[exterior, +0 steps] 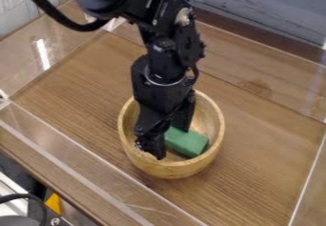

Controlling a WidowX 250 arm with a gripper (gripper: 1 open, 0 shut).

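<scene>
A round wooden bowl (173, 168) rests on the wooden table, with a green block (189, 144) lying inside it. The black gripper (170, 137) reaches down into the bowl from above, its fingers open around or just beside the block's left part. The arm hides the back of the bowl, and whether the fingers touch the block is not clear.
The wooden table (64, 96) is bare to the left and right of the bowl. A pale wall with a ledge runs along the back. A cable and a small yellow piece lie at the lower left, off the table's edge.
</scene>
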